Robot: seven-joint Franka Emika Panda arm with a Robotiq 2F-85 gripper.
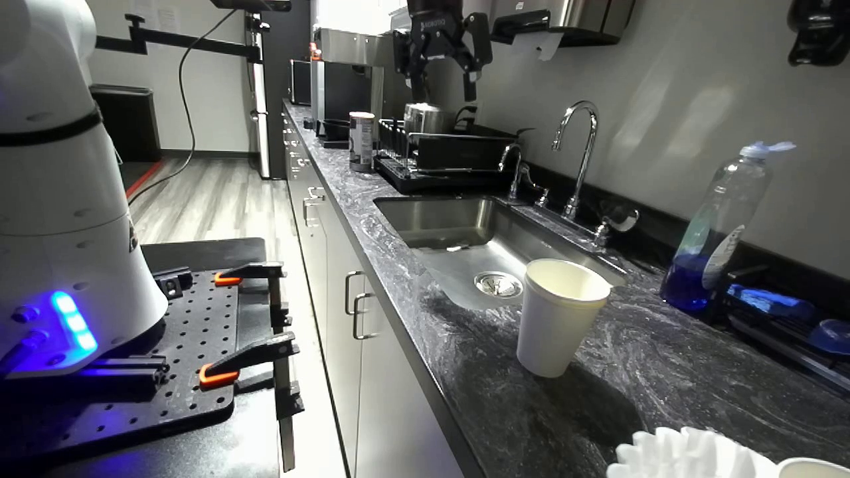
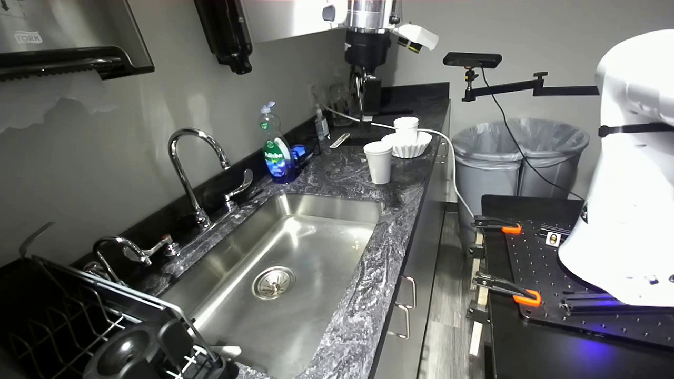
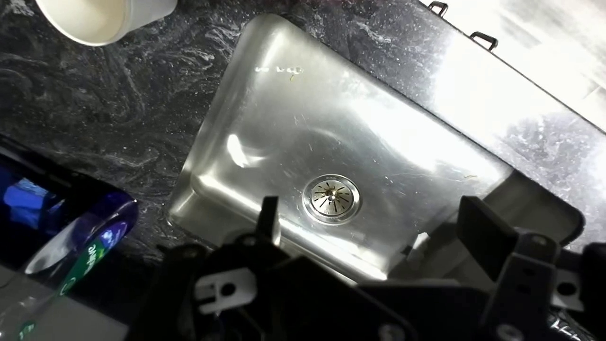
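Note:
High over the counter hangs my gripper (image 1: 443,90), open with nothing between its fingers; exterior view 2 shows it edge-on. Looking down in the wrist view, the spread gripper lies across the steel sink (image 3: 318,108), whose drain (image 3: 332,199) shows between and beyond the fingertips. A white foam cup (image 1: 558,326) stands upright on the counter beside the sink, apart from the gripper. In the wrist view the cup (image 3: 93,17) is cut off at the upper left, its visible interior pale.
The blue soap bottle (image 1: 705,239) and faucet (image 1: 586,151) stand along the wall. A loaded dish rack (image 1: 458,151) sits beyond the sink. White paper filters (image 2: 407,145) and another cup (image 2: 405,123) stand past the foam cup. Bare counter (image 1: 478,374) lies along the front edge.

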